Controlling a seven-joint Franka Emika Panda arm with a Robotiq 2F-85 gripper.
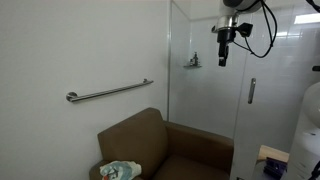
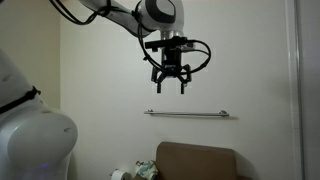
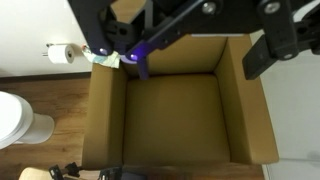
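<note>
My gripper hangs high in the air with its two fingers spread apart and nothing between them. In the first exterior view the gripper is at the upper right, well above the brown armchair. Looking down in the wrist view, the chair's empty seat lies far below. A crumpled white and teal cloth rests at the chair's left arm; the same cloth shows low in the second exterior view, and part of it is hidden in the wrist view.
A metal grab bar runs along the white wall. Glass shower panels and a door handle stand behind the arm. A toilet paper roll and a white toilet are left of the chair. Open air surrounds the gripper.
</note>
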